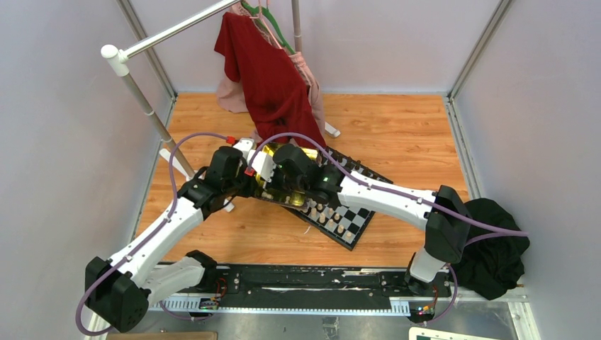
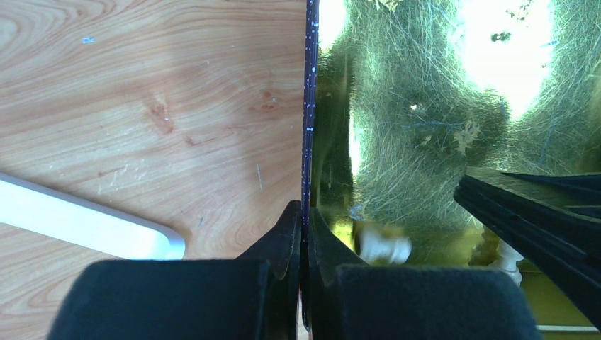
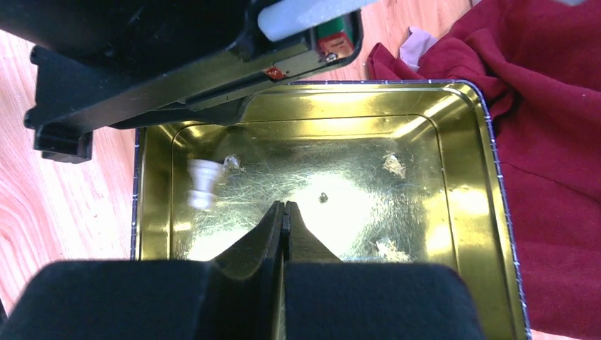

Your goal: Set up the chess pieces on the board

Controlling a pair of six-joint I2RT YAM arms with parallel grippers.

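A gold metal tray (image 3: 446, 177) lies mostly under both arms, overlapping the chessboard (image 1: 358, 223) with its standing pieces. My left gripper is shut on the tray's edge, the thin rim running between its fingers. My right gripper is shut over the tray, nothing showing between its fingers. A blurred white piece lies in the tray; in the left wrist view another white piece (image 2: 509, 258) shows at the tray's lower right, partly hidden by the other gripper.
A clothes rack (image 1: 145, 106) with a red garment (image 1: 262, 78) stands behind the tray, the cloth touching or very near it. Dark cloth (image 1: 489, 262) lies at the right. Bare wooden floor (image 1: 397, 134) is clear at the back right and in front.
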